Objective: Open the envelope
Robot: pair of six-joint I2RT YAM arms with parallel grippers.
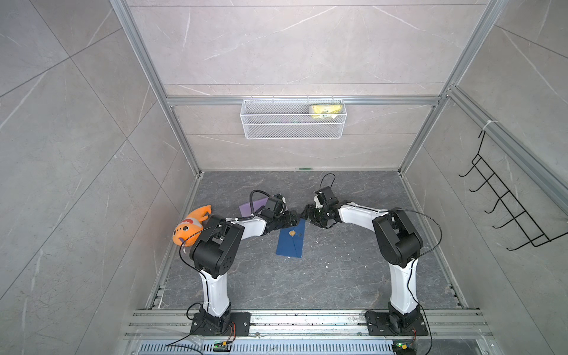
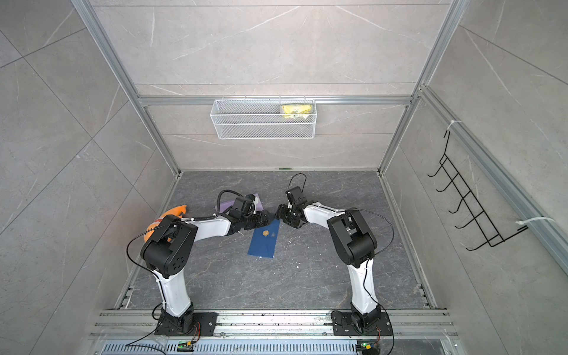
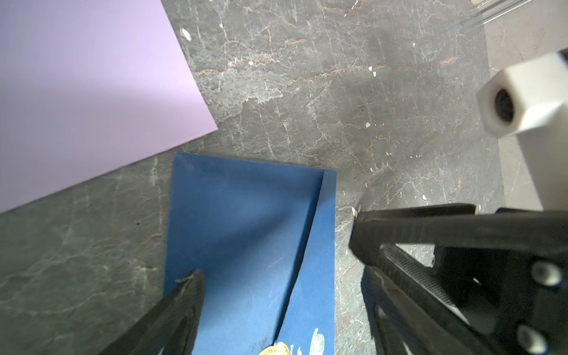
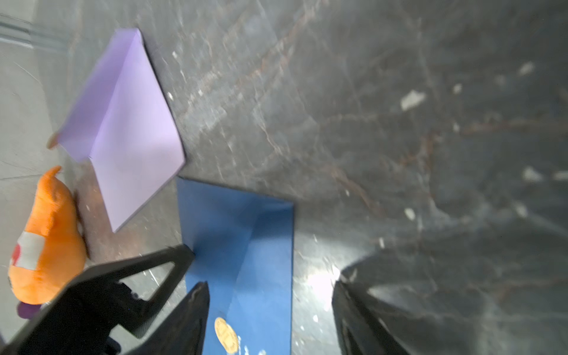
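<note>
A blue envelope (image 1: 288, 245) (image 2: 262, 245) lies on the grey table between the arms, a round gold seal (image 1: 292, 233) on it. My left gripper (image 1: 293, 217) hovers over its far part, in the left wrist view with fingers apart either side of it. My right gripper (image 1: 308, 213) is at the envelope's far right corner, fingers apart, one over the envelope and one over bare table in the right wrist view. I see nothing held; the fingertips are blurred.
A lilac paper (image 3: 88, 88) lies behind and left of the envelope. An orange plush toy (image 4: 47, 242) sits at the left wall. A wire basket (image 1: 278, 118) hangs on the back wall, a black hook rack on the right wall. The table's right part is clear.
</note>
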